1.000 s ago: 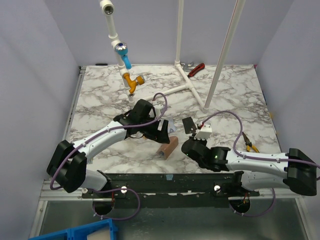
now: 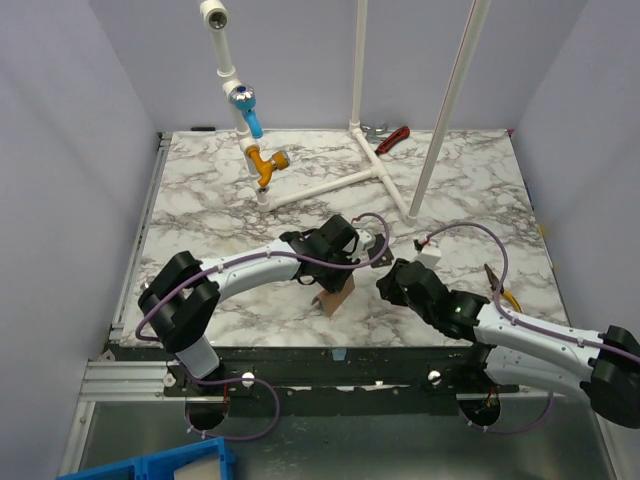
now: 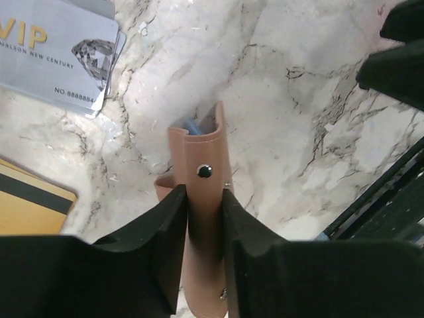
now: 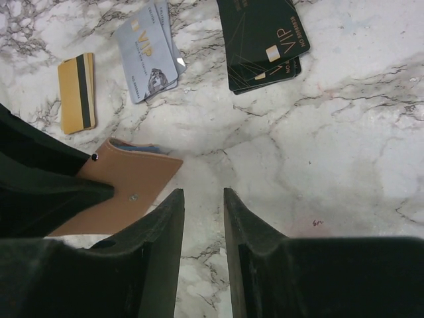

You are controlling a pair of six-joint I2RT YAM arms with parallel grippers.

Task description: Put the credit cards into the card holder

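Note:
My left gripper has its fingers around the upright-folded tan leather card holder (image 3: 204,265), which has a blue edge showing inside; whether it grips firmly is unclear. In the right wrist view the holder (image 4: 112,205) lies at left, under the left gripper. My right gripper is part open over bare marble, right of the holder, with nothing between its fingers. Gold cards (image 4: 71,93), silver VIP cards (image 4: 141,59) and dark green VIP cards (image 4: 262,33) lie in separate piles beyond the holder.
A white pipe frame (image 2: 320,188) with taps stands at the back. Pliers (image 2: 510,298) lie at the right edge, a red-handled tool (image 2: 393,140) at the back. A blue bin (image 2: 170,465) is below the front edge.
My left gripper has moved right and down onto the card holder. My right gripper has shifted slightly rightward, with its arm changing pose.

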